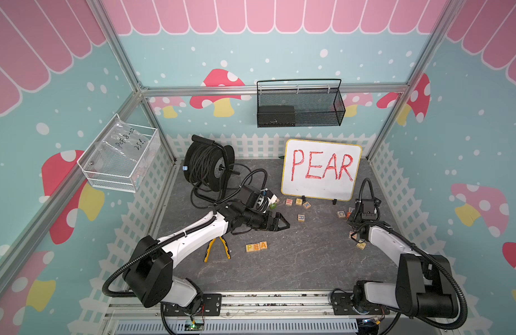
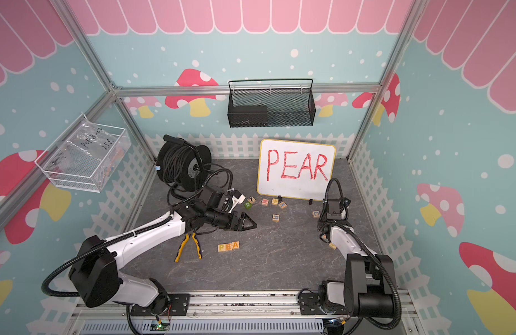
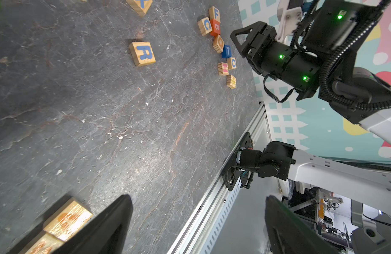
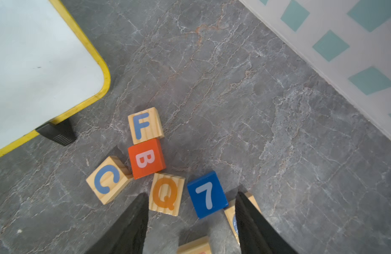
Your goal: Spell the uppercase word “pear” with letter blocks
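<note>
Blocks P, E and A (image 1: 256, 246) lie in a row at the front left of the table. Away from them, toward the middle, the R block (image 3: 142, 53) lies alone, its blue letter facing up. My left gripper (image 1: 283, 222) is open over the table between the row and the R block, with nothing in it. On the right side, my right gripper hangs above a cluster of blocks, fingers apart and empty. Below it are the Q block (image 4: 166, 193), the blue 7 block (image 4: 207, 194), the red B (image 4: 146, 158), the F (image 4: 145, 126) and the C (image 4: 109, 179).
A whiteboard (image 1: 321, 187) reading PEAR stands at the back right. Several blocks lie near its foot, an N (image 2: 264, 202) among them. Yellow-handled pliers (image 1: 225, 247) lie left of the row, and a cable reel (image 1: 210, 167) stands behind. The front middle is clear.
</note>
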